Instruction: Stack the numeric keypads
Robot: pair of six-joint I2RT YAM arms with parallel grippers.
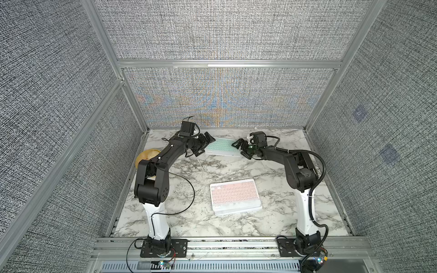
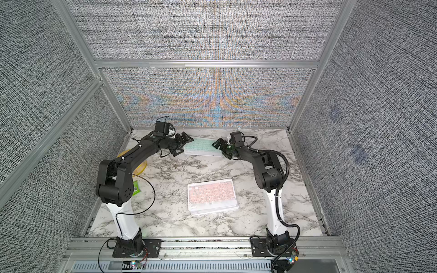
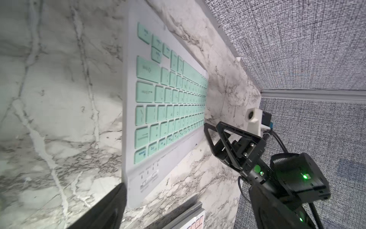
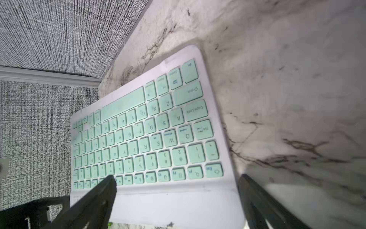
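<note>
A white keypad with mint-green keys [image 1: 222,145] is tilted at the back of the table, its left end raised off it. My left gripper [image 1: 206,144] stands open at its left end; the left wrist view shows that keypad [image 3: 167,91] between blurred fingers. At the opposite end my right gripper [image 1: 240,148] is open too, its fingers [image 4: 263,206] around the near corner of the green keypad [image 4: 152,145]. I cannot tell whether either touches it. Nearer the front lies a white keypad with pink keys [image 1: 235,193], a second white edge showing beneath it.
A yellow round bowl [image 2: 142,168] sits at the left, partly behind the left arm. A green packet [image 2: 136,187] lies close to that arm. Bare marble stretches between the green and pink keypads, and the back wall stands close behind the green one.
</note>
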